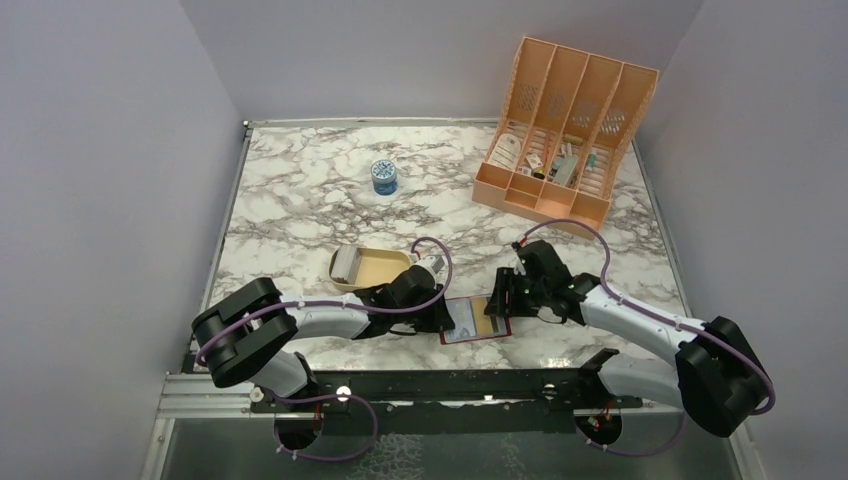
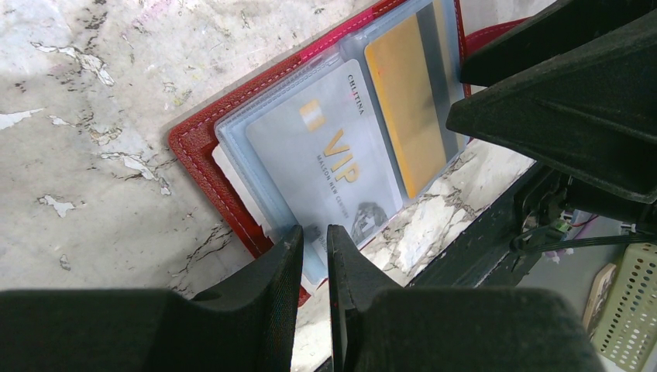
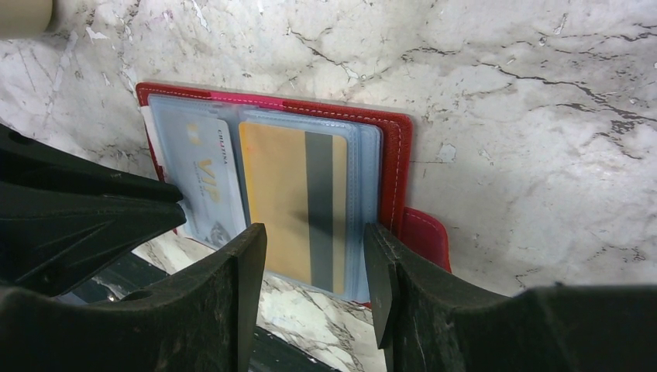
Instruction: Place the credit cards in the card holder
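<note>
The red card holder [image 2: 194, 147] lies flat on the marble near the front edge, its clear sleeves holding a white VIP card [image 2: 318, 139] and a gold card with a dark stripe [image 3: 279, 194]. My left gripper is at the holder's left edge, fingers part open with a narrow gap at the sleeve edge; whether anything is between them is unclear. My right gripper stands open over the holder's right end, fingers either side of the gold card's right portion and sleeve edge.
A tan tray [image 1: 380, 267] with grey contents sits behind the left arm. A blue tin [image 1: 384, 176] stands farther back, and a peach plastic organizer [image 1: 545, 200] at back right. The middle of the table is clear.
</note>
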